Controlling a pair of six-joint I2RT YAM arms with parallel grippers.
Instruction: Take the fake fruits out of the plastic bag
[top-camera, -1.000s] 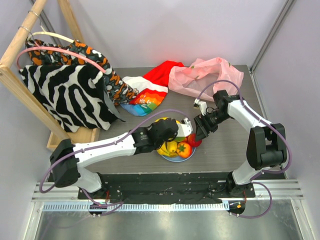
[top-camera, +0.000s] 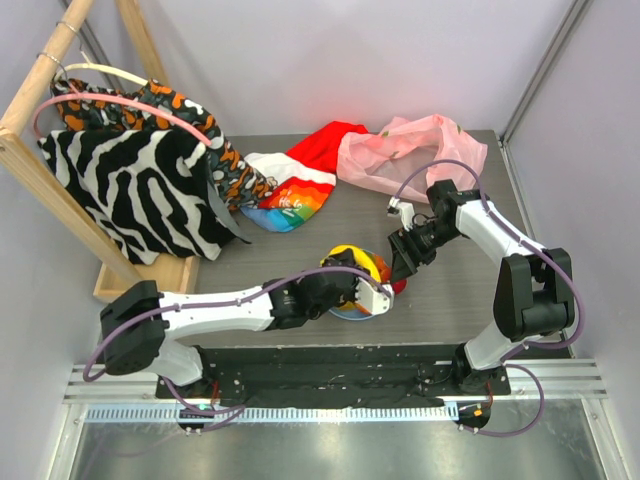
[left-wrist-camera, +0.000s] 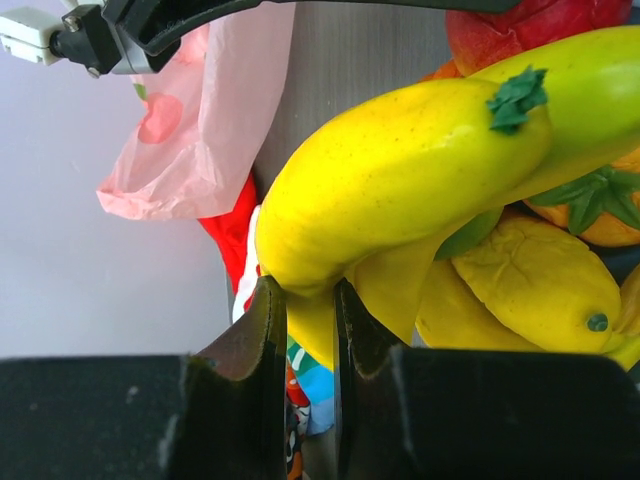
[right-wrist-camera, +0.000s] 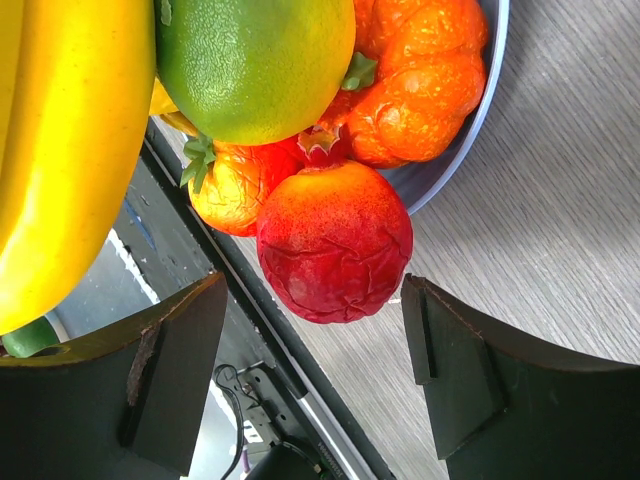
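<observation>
A blue bowl (top-camera: 350, 316) holds fake fruits: bananas (left-wrist-camera: 400, 170), a lemon (left-wrist-camera: 530, 285), a green mango (right-wrist-camera: 250, 60), orange fruits (right-wrist-camera: 415, 85) and a red pomegranate (right-wrist-camera: 335, 245). My left gripper is over the bowl, fingertips close together at the bananas; whether it grips one cannot be told. My right gripper (top-camera: 402, 255) is at the bowl's right side, open, with the pomegranate just beyond its fingertips. The pink plastic bag (top-camera: 410, 145) lies crumpled at the back right.
A red, white and rainbow cloth (top-camera: 290, 190) lies at the back. A wooden rack (top-camera: 50, 190) with patterned bags stands at the left. The table is bare right of the bowl and in front of the pink bag.
Over the last second my left gripper has moved toward the front and right across the bowl, covering fruits that showed before in the top view. The right arm looks unmoved.
</observation>
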